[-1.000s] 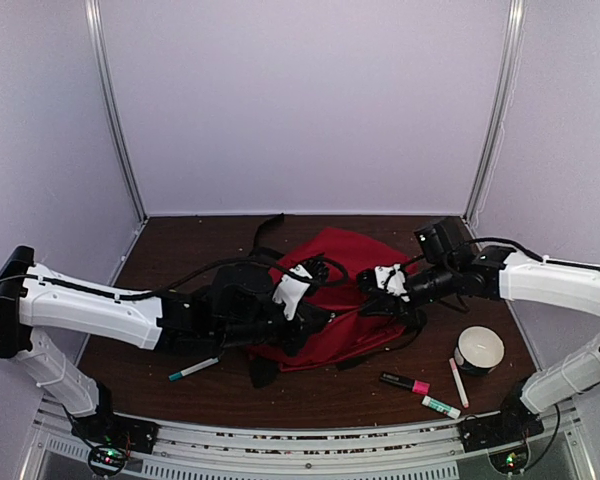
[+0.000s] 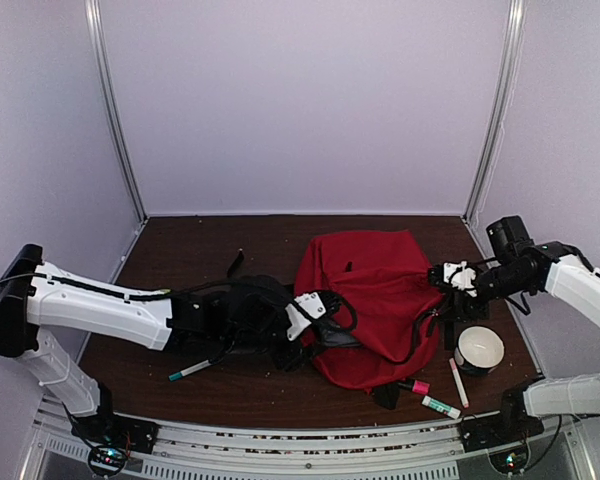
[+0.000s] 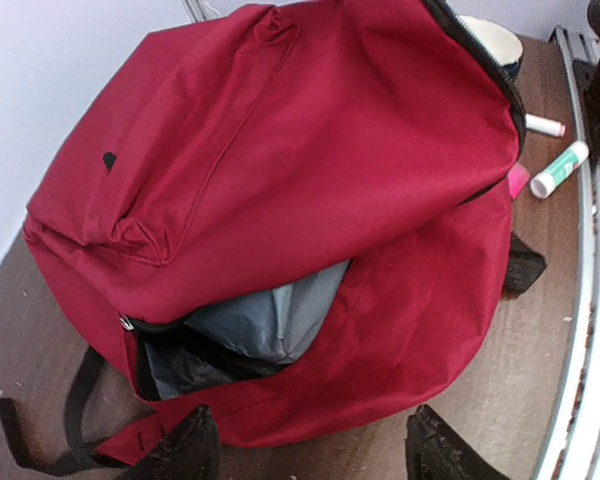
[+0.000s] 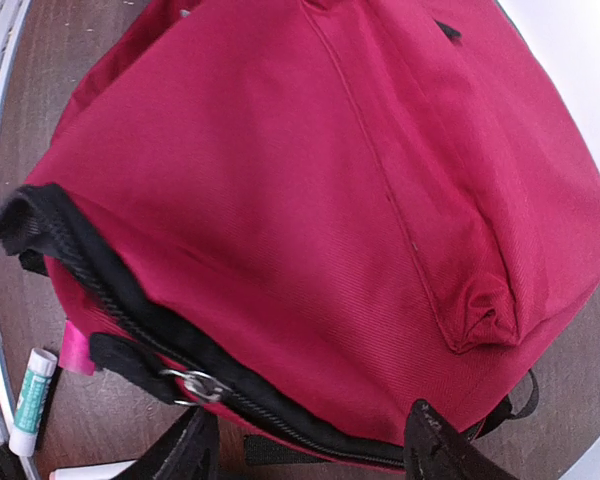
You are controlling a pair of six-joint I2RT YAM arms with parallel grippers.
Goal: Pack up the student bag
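Note:
The red bag (image 2: 372, 290) lies on the right half of the table. In the left wrist view its mouth gapes, showing grey lining (image 3: 280, 318). My left gripper is open at the near left side of the bag, its fingers (image 3: 195, 452) spread with no cloth visibly pinched. At the bag's right side my right gripper also stands open. The black zipper edge (image 4: 310, 432) with its metal pull (image 4: 202, 385) runs across in front of and between its fingers; whether they touch it I cannot tell.
A white-lined cup (image 2: 479, 348) stands right of the bag. Near the front edge lie a pink-capped marker (image 2: 416, 386), a green-and-white marker (image 2: 441, 406) and a white pen (image 2: 459, 383). A teal-tipped marker (image 2: 192, 369) lies at left. The back-left table is clear.
The bag has shifted right and spread out, now covering part of the pink-capped marker. My right gripper moved right; my left moved slightly right.

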